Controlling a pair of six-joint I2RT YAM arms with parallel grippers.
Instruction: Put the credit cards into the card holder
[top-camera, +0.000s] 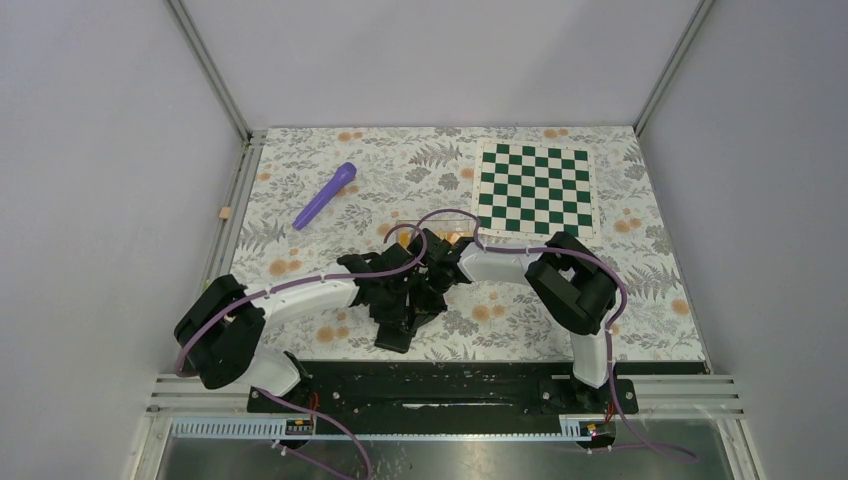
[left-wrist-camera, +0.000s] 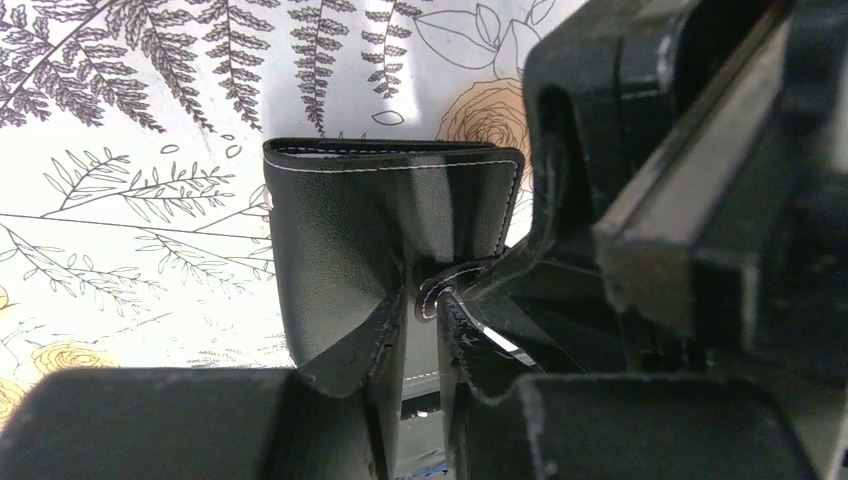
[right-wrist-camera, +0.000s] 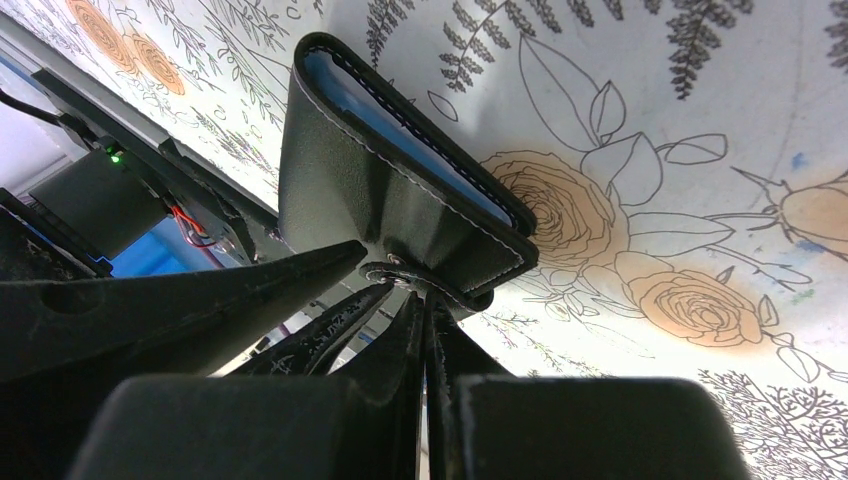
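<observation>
A black stitched leather card holder (top-camera: 393, 339) (right-wrist-camera: 340, 170) lies near the front centre of the table, with blue showing inside its open edge in the right wrist view. Both grippers crowd over its strap and snap. My left gripper has its fingertips slightly apart at the strap; whether anything is between them is unclear. My right gripper is shut, its tips touching the strap end; nothing clear shows between them. No separate card can be made out.
A clear container (top-camera: 445, 228) with orange contents sits behind the arms, largely hidden. A purple microphone-shaped object (top-camera: 323, 195) lies back left, a checkered board (top-camera: 535, 190) back right. The table's sides are clear.
</observation>
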